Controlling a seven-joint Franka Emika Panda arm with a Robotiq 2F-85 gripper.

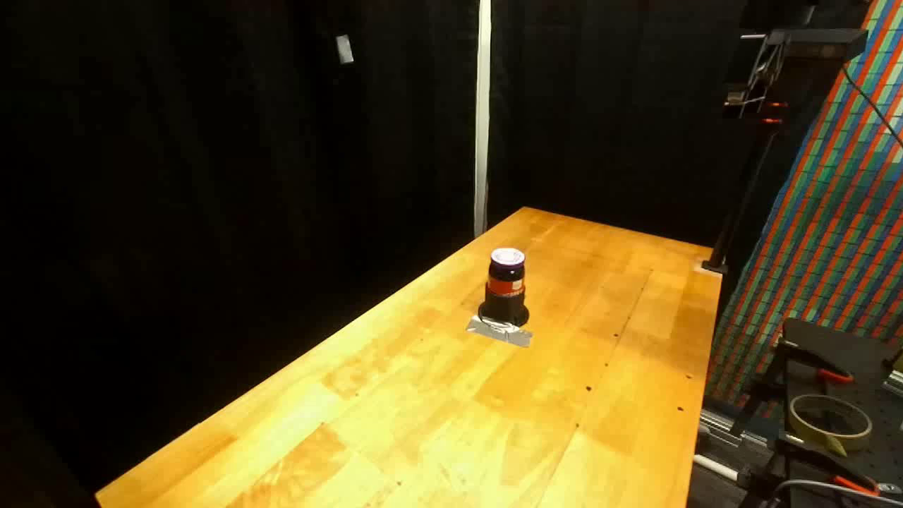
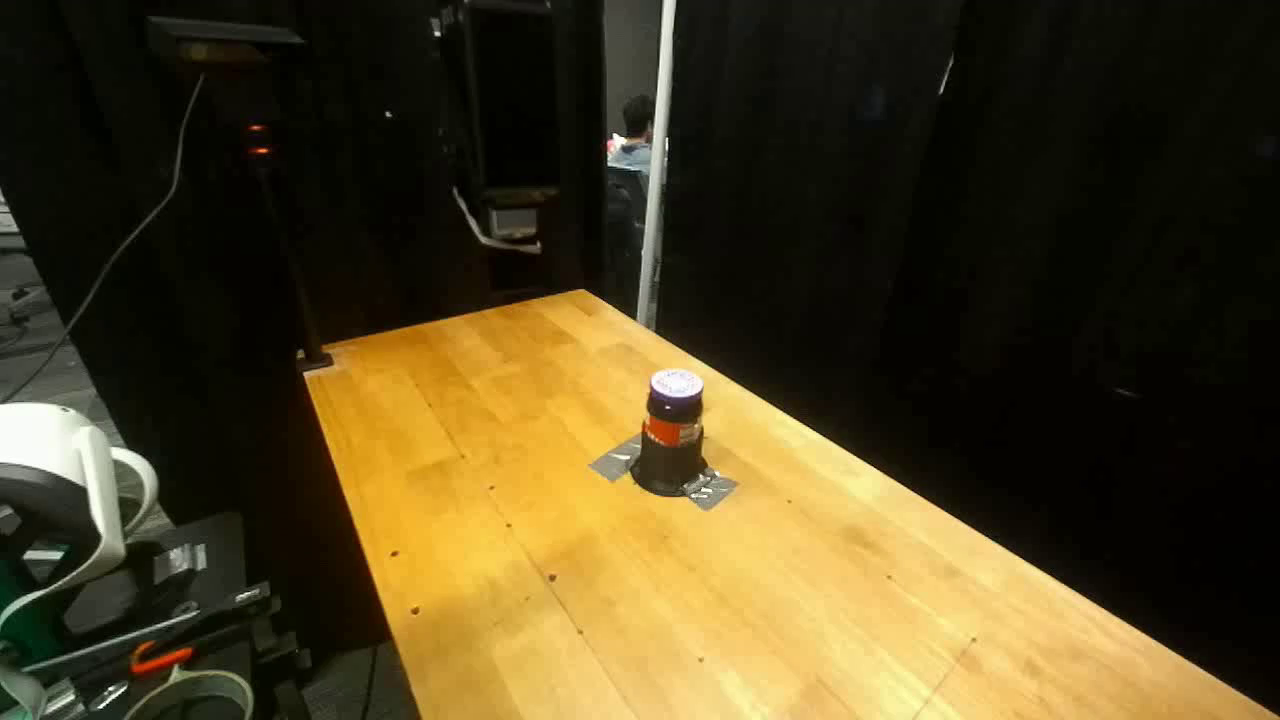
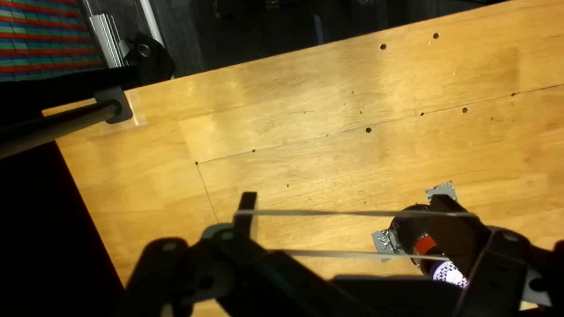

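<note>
A dark jar (image 1: pixel 507 275) with a red-orange label and a white-and-purple patterned lid stands upright in a black round holder (image 1: pixel 505 309) on the wooden table. Grey tape (image 2: pixel 618 458) fixes that holder down. In the wrist view my gripper is open, its two dark fingers wide apart. Thin pale bands stretch across the gap, with tabletop and, at the right, the jar in its taped holder seen beyond them. The jar's lid (image 3: pixel 449 274) shows beside the right finger, which hides part of the jar. Both exterior views show the gripper.
Most of the wooden table (image 2: pixel 516 396) is clear. A black post (image 3: pixel 112 105) is fixed at one corner. Beside the table, a side surface carries clamps and a tape roll (image 1: pixel 829 422). Black curtains hang around the table.
</note>
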